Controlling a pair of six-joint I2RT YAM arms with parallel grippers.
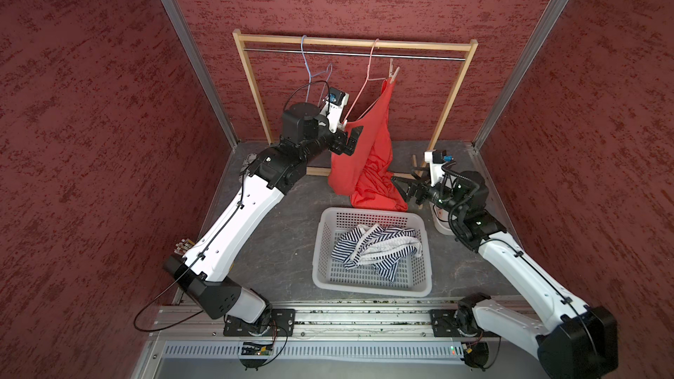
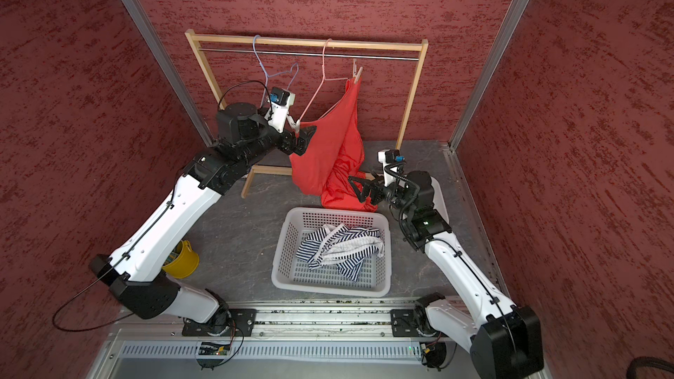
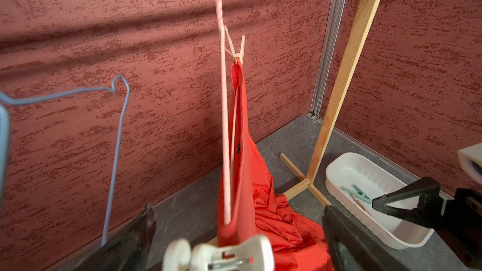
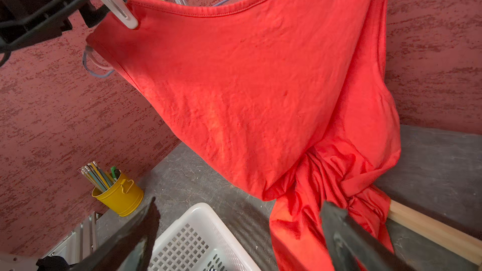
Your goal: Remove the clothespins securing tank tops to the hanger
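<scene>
A red tank top [image 1: 361,154] hangs from a pink hanger [image 1: 367,70], its lower part bunched on the table. A white clothespin [image 3: 231,256] clips its near corner, low between the fingers of my open left gripper in the left wrist view. A wooden clothespin holds the far corner at the top. My right gripper stands open, low in front of the hanging cloth, with its fingers apart and nothing held.
A grey basket [image 1: 319,252] with striped clothing stands at the front. A white tub [image 3: 351,160] holding clothespins is at the right. The wooden rack [image 1: 451,101] carries an empty blue hanger [image 3: 120,110]. A yellow pot [image 2: 184,259] stands at the left.
</scene>
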